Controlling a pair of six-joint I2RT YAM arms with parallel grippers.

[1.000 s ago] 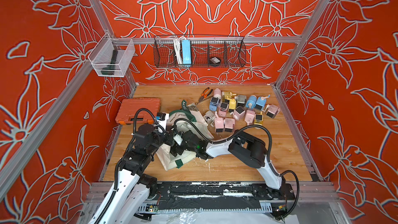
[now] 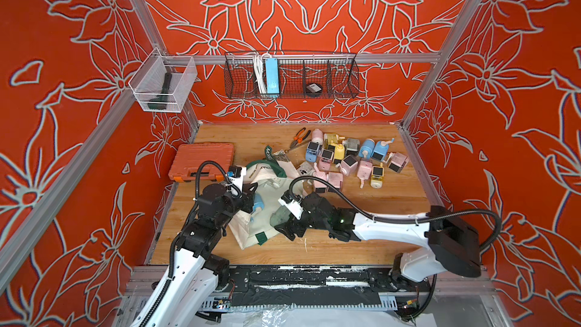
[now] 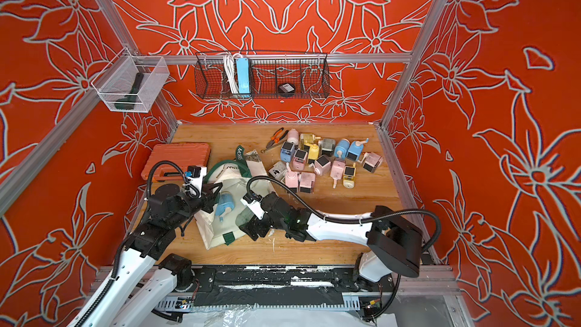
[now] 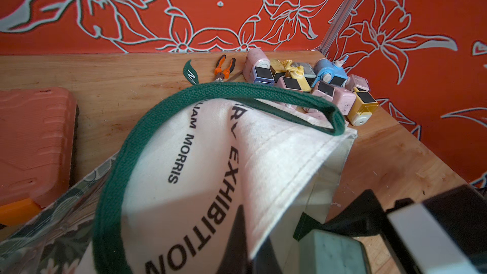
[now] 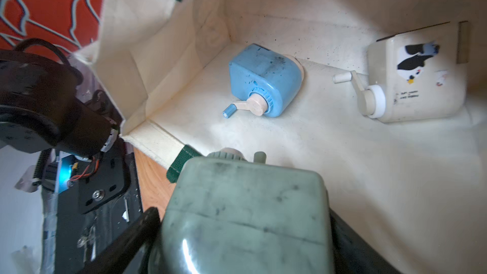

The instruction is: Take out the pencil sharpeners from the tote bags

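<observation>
The white tote bag (image 2: 263,187) lies open on its side. My left gripper is shut at the folded edge of its lettered fabric. My right gripper (image 2: 283,227) is at the bag's opening, around a grey-green sharpener (image 5: 243,213) that fills the bottom of the right wrist view; its fingers are mostly hidden behind it. A blue sharpener (image 5: 261,76) and a cream sharpener with a penguin sticker (image 5: 416,73) lie inside the bag.
Several sharpeners (image 3: 320,163) in pink, blue, yellow and grey stand at the back right. An orange case (image 3: 175,157) lies left of the bag, orange-handled pliers (image 3: 275,136) behind it. Bare table shows at the front right.
My right gripper has moved toward the front right, from inside the bag to its opening, with the grey-green sharpener. My left arm is almost unchanged.
</observation>
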